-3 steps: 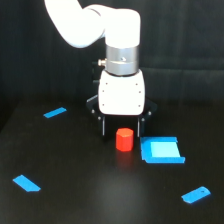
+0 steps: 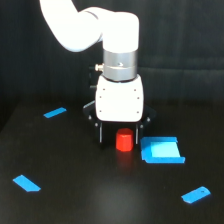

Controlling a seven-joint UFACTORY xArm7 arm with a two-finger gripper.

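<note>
A small red block (image 2: 125, 141) is on the dark table, just left of a blue-marked square. Over it hangs my white gripper (image 2: 120, 133), pointing down, with the dark fingers (image 2: 101, 132) spread wide to either side of the block in this view. The gripper looks open, and no contact with the block shows. The hand's lower edge leaves all of the block's top in view. How far the fingertips are above the table or in front of the block, I cannot tell.
Right of the block lies a light blue square (image 2: 165, 151) edged with brighter blue tape. Blue tape strips mark the table at the back left (image 2: 55, 112), front left (image 2: 26, 184) and front right (image 2: 196, 195). The rest of the dark surface looks clear.
My gripper has come down closer to the red block and shifted slightly left. The fingers remain spread. Block and blue square have stayed where they were.
</note>
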